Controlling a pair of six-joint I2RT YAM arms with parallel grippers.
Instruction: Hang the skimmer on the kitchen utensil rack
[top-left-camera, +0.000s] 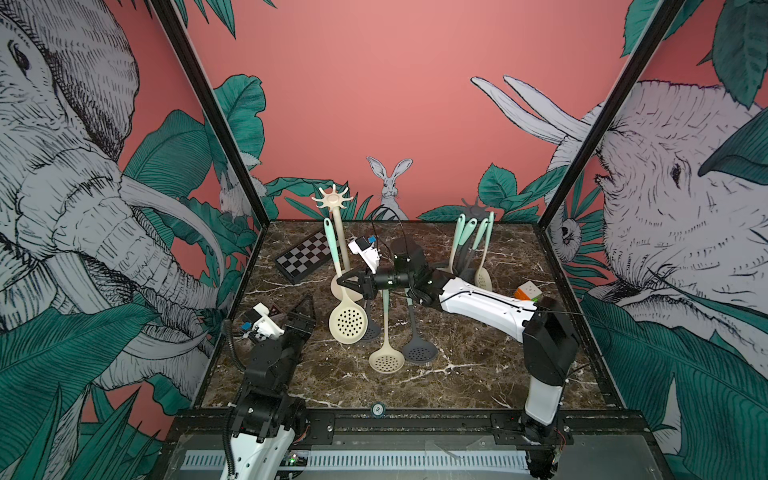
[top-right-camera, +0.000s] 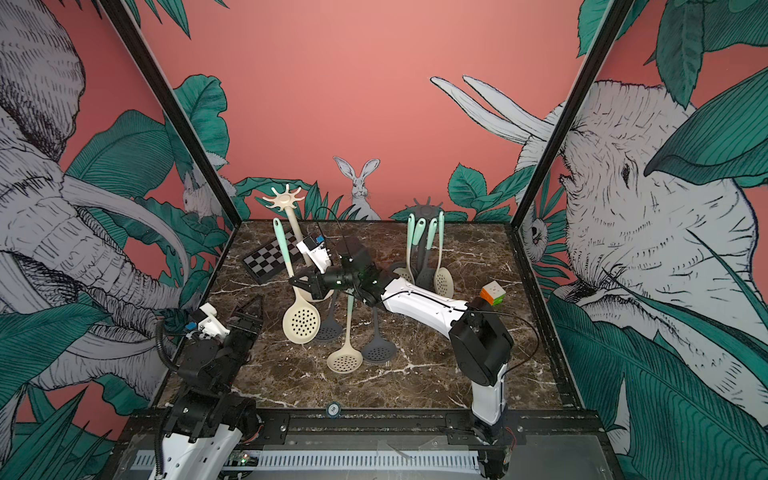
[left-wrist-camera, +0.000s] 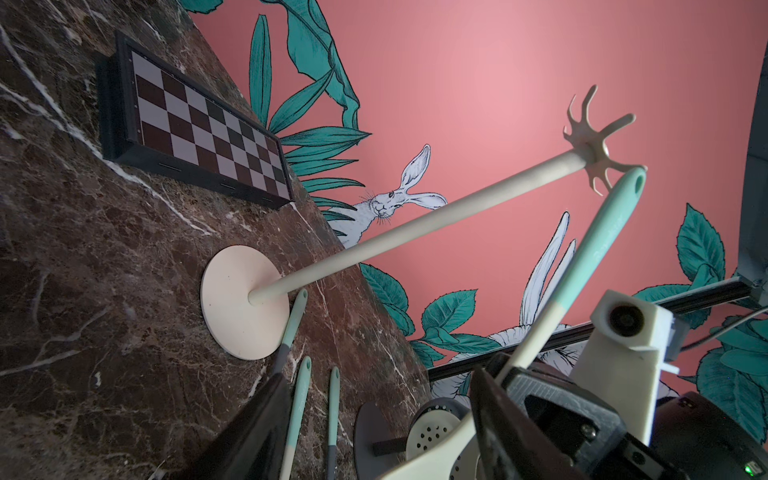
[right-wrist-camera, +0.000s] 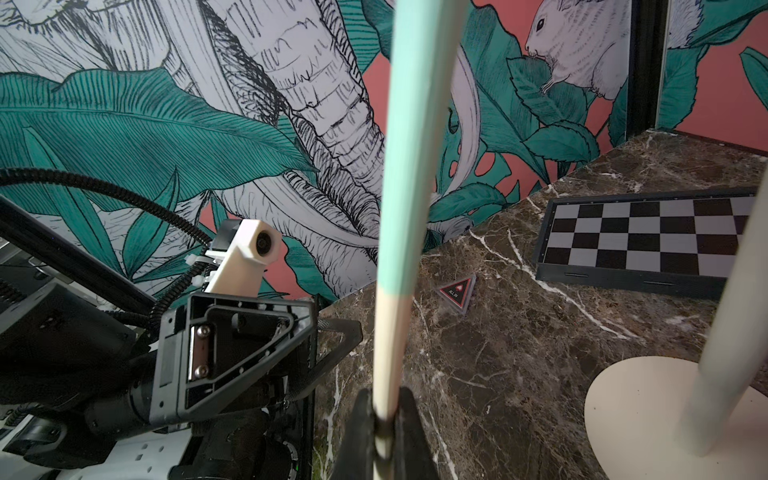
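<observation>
My right gripper (top-left-camera: 349, 280) is shut on the handle of a cream skimmer (top-left-camera: 348, 324), held upright with its mint end (top-right-camera: 281, 238) up and the perforated head down. Just behind it stands the cream rack (left-wrist-camera: 432, 228), a pole with a crown of prongs (top-left-camera: 333, 197) on a round base (left-wrist-camera: 236, 300); in the left wrist view the handle's tip shows near the prongs. My left gripper (top-right-camera: 254, 308) is low at the left, apart from the skimmer, its fingers part open with nothing seen between them.
Several skimmers (top-left-camera: 386, 358) lie on the marble table at centre. More utensils (top-left-camera: 483, 276) stand at the back right, beside a puzzle cube (top-left-camera: 528, 290). A checkered board (top-left-camera: 302, 256) lies back left. The front corners are clear.
</observation>
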